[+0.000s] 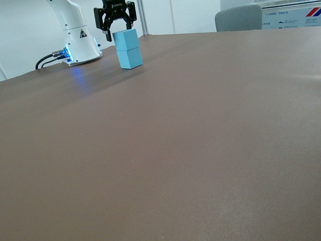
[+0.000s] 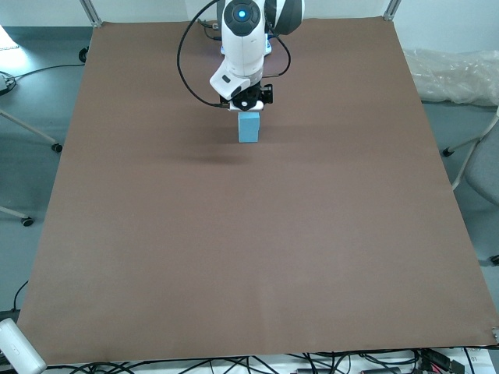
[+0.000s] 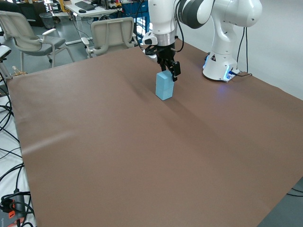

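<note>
Two light-blue cubes form a stack on the brown table, with the lower cube on the surface and the upper cube on it. In the left and right views they look like one tall block. The black gripper hangs just over the stack; in the top view its fingers stand apart at either side of the upper cube's top, and it looks open. Whether they touch the cube is hard to tell.
The white arm's base stands at the table's back, with cables beside it. The rest of the tabletop is bare. Chairs and cable tangles are outside the table's edges.
</note>
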